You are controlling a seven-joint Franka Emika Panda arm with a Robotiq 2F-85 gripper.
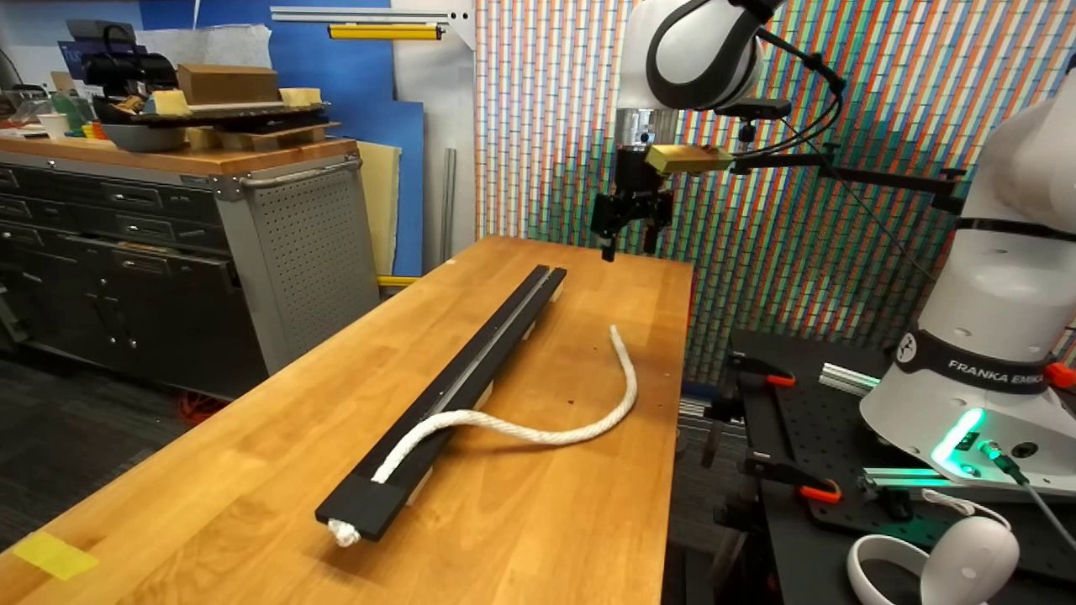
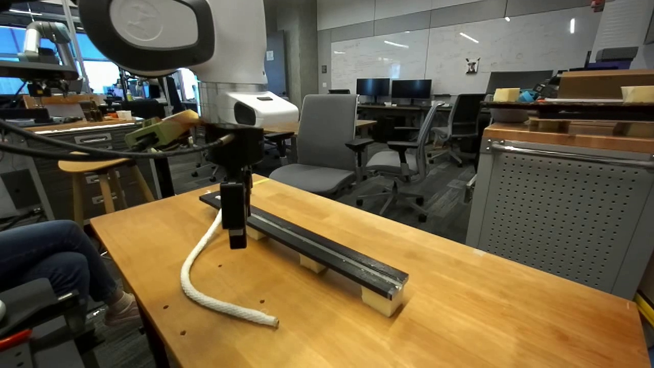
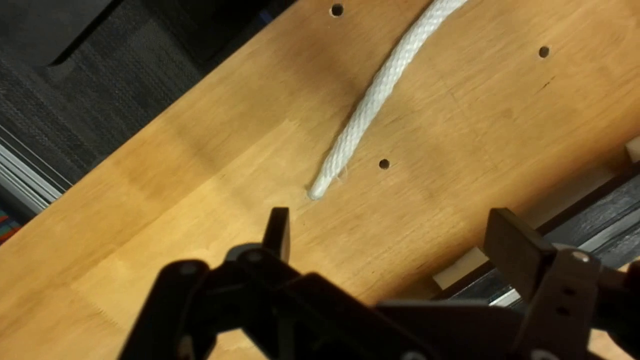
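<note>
A white rope (image 1: 555, 435) comes out of the near end of a long black grooved rail (image 1: 459, 388), crosses its side and curves over the table. Its loose end (image 3: 318, 189) lies flat on the wood, apart from the rail. The groove is bare along the rail's far part, where the rail (image 2: 331, 248) stands on small wooden blocks. Above the far part of the table hangs my gripper (image 1: 630, 242), pointing down. In the wrist view its fingers (image 3: 277, 235) are wide apart with nothing between them, and the rope's end lies just beyond them.
The wooden table (image 1: 595, 504) is bare on the left side of the rail, with a few small holes in its top. Yellow tape (image 1: 55, 555) marks its near left corner. A tool cabinet (image 1: 303, 232) stands beyond the left edge.
</note>
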